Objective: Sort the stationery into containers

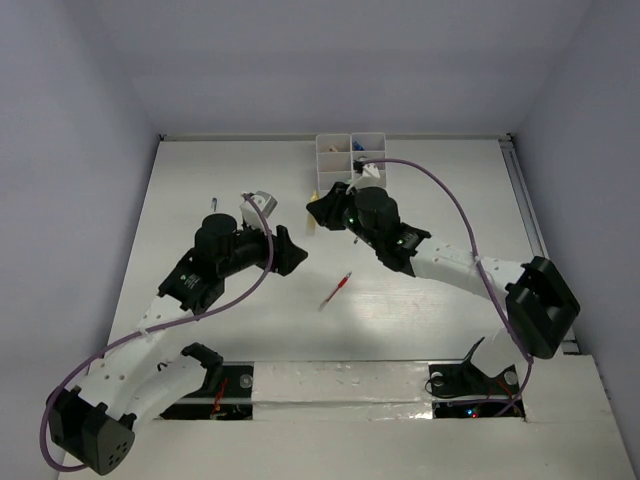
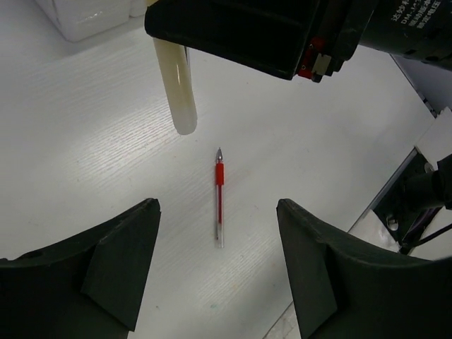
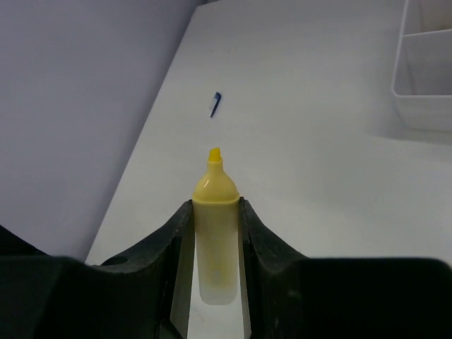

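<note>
My right gripper is shut on a pale yellow bottle-shaped highlighter (image 3: 216, 233), held upright in the right wrist view and raised just in front of the white compartment organizer (image 1: 334, 150). My left gripper stands open over the table left of centre, with nothing between its fingers. A red pen (image 1: 336, 289) lies on the table below and between them, also visible in the left wrist view (image 2: 219, 191). A small dark-capped item (image 3: 215, 104) lies at the far left of the table.
The organizer's compartments hold several small items, partly hidden by the right arm. Other items in front of it are mostly hidden by that arm. Walls bound the table at back and sides; the table's left and front-right areas are mostly clear.
</note>
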